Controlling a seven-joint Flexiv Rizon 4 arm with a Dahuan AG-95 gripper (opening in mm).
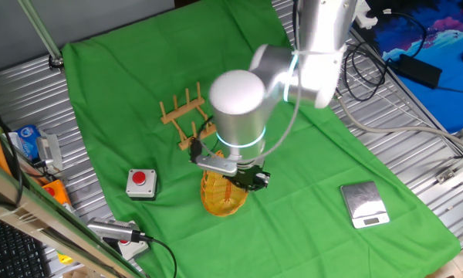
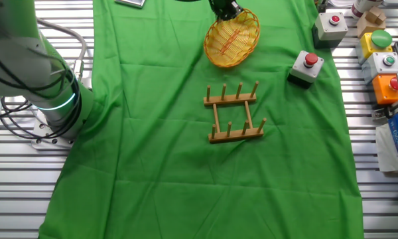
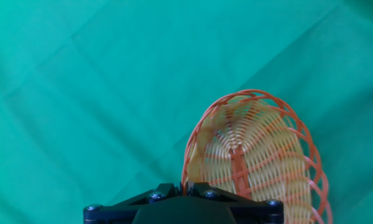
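Observation:
A yellow woven oval basket (image 1: 222,199) with an orange-brown rim and centre stripe is on or just above the green cloth; I cannot tell which. My gripper is at the left side of its rim in the wrist view, fingertips together with the rim running between them. From the other side, the black gripper (image 2: 227,9) meets the basket (image 2: 232,43) at its top edge. In exterior view 1 the arm hides the fingertips and part of the basket. Inside, the basket (image 3: 258,152) looks empty.
A wooden peg rack (image 2: 235,99) stands close to the basket. Red-button boxes (image 1: 141,184) (image 2: 306,68) sit to one side, a small scale (image 1: 364,205) to the other. Much of the green cloth (image 2: 166,179) is bare.

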